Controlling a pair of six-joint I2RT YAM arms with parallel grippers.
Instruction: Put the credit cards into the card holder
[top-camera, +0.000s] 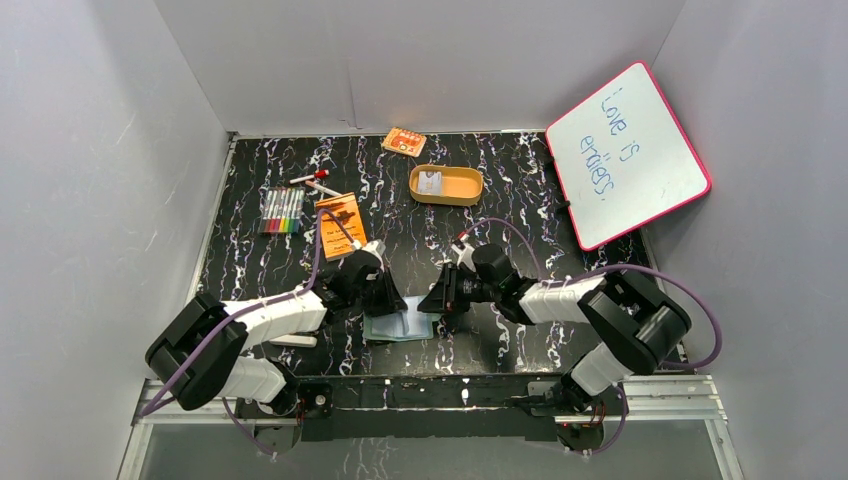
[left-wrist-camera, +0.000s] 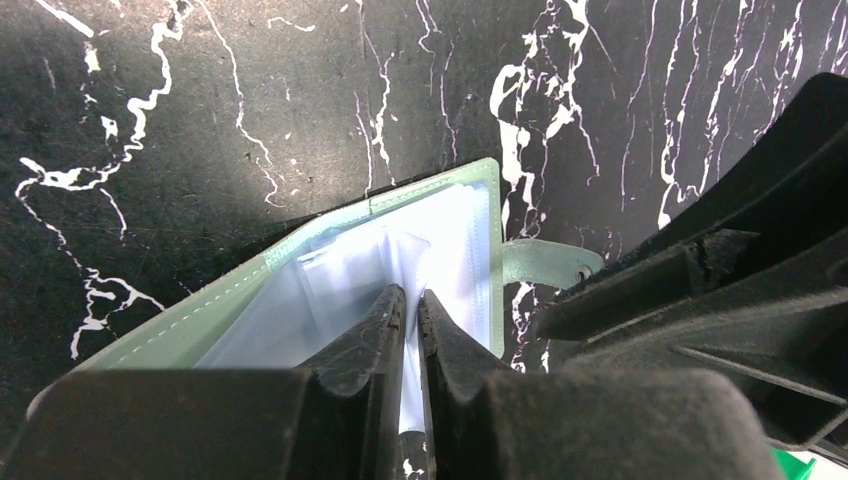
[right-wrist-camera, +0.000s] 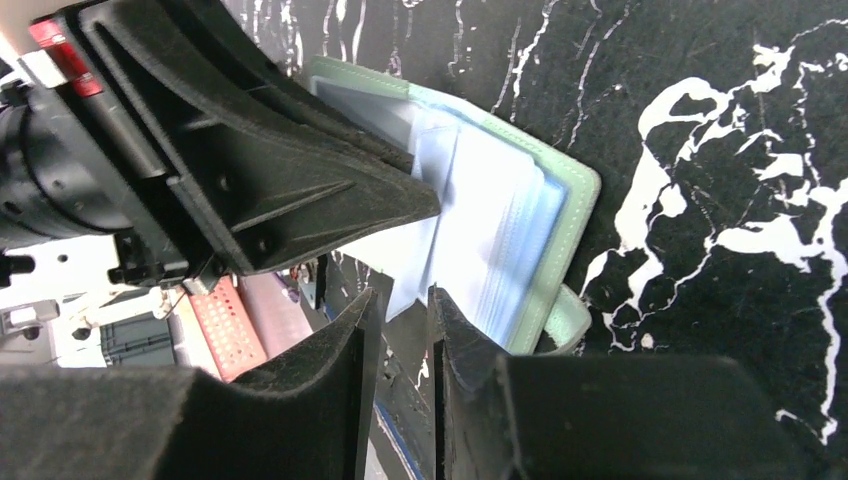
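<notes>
The pale green card holder (top-camera: 382, 330) lies at the front middle of the table, its clear plastic sleeves spread in view. My left gripper is shut on a clear sleeve of it, pinched at the fingertips. My right gripper is over the holder's sleeves from the right, its fingers slightly apart, with the edge of a sleeve near their tips; whether anything is between them is unclear. In the top view a white card stack (top-camera: 429, 183) sits in the orange tray (top-camera: 462, 185) at the back.
Markers (top-camera: 282, 210), an orange book (top-camera: 341, 225) and an orange box (top-camera: 403, 141) lie left and back. A whiteboard (top-camera: 628, 155) leans at the right. The table is clear between tray and holder.
</notes>
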